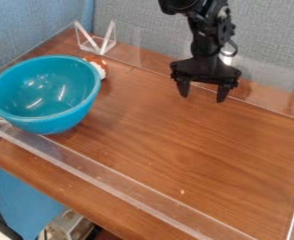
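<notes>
My black gripper (202,91) hangs high over the back of the wooden table, right of centre, its two fingers spread apart with nothing visible between them. A large teal bowl (45,104) sits at the left. Behind its right rim, a small white and orange object (97,67) is partly hidden by the bowl.
A clear plastic triangular piece (95,38) stands at the back left. Clear low barriers run along the table's edges (150,195). The middle and right of the tabletop (199,150) are clear. A blue floor and some gear show beyond the near left edge.
</notes>
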